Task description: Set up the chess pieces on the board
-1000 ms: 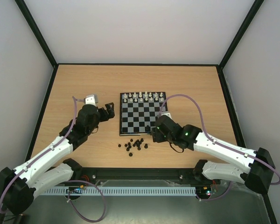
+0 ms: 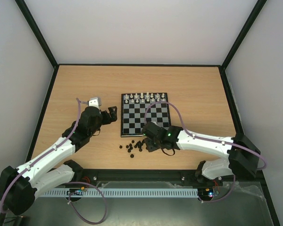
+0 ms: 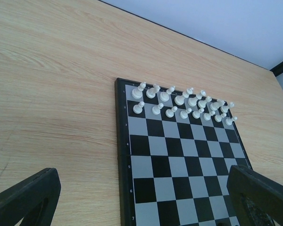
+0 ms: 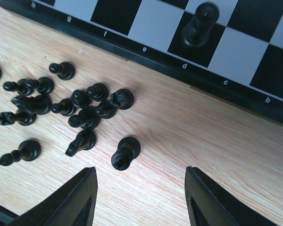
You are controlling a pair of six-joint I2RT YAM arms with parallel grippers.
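Note:
The chessboard (image 2: 145, 123) lies mid-table. White pieces (image 3: 196, 100) stand in two rows at its far end. One black piece (image 4: 198, 28) is upright on a dark square of the near row, by the letter d. Off the board's near edge are loose black pieces (image 4: 86, 117), most standing upright and clustered. A single black piece (image 4: 126, 151) stands apart, just ahead of my right gripper, whose fingers are spread with only bare wood between them. Left of the board, my left gripper is open and empty, above the table.
The board's raised black rim (image 4: 146, 57) runs between the loose pieces and the squares. The middle squares are bare in the left wrist view. Open wood (image 2: 198, 94) lies right of the board. The right arm covers part of the board's near right corner.
My right gripper has travelled left and toward the near side, from the board's near right corner to beside the loose black pieces. The left arm has barely shifted.

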